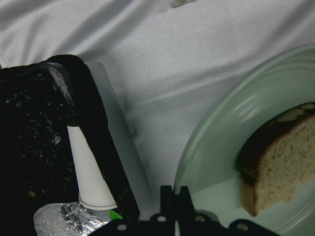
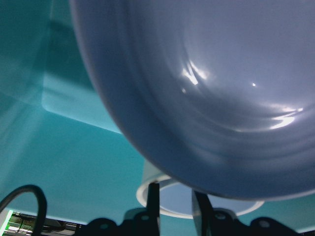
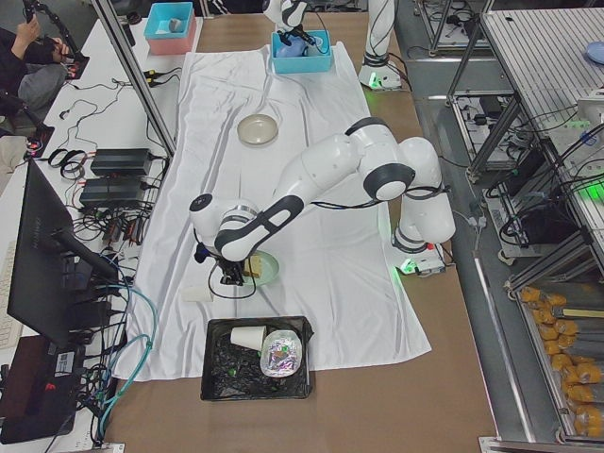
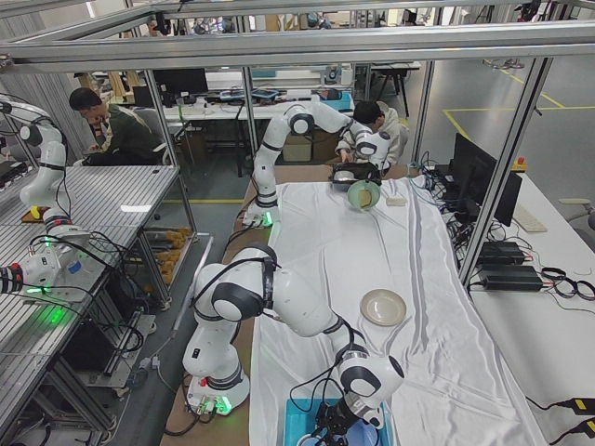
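Note:
The green plate (image 3: 266, 268) with a bread slice (image 1: 278, 167) sits at my left gripper, whose fingers are close together on the plate's rim. In the right wrist view, my right gripper has its fingers apart at the rim of a blue bowl (image 2: 206, 73), above a white cup (image 2: 165, 209) in a cyan bin (image 3: 302, 64).
A black tray (image 3: 236, 377) holds a white cup (image 3: 247, 336) and a foil container (image 3: 281, 354). A beige plate (image 3: 257, 130) lies on the white cloth (image 3: 330, 283); a small pale item (image 3: 196, 293) lies left of the green plate.

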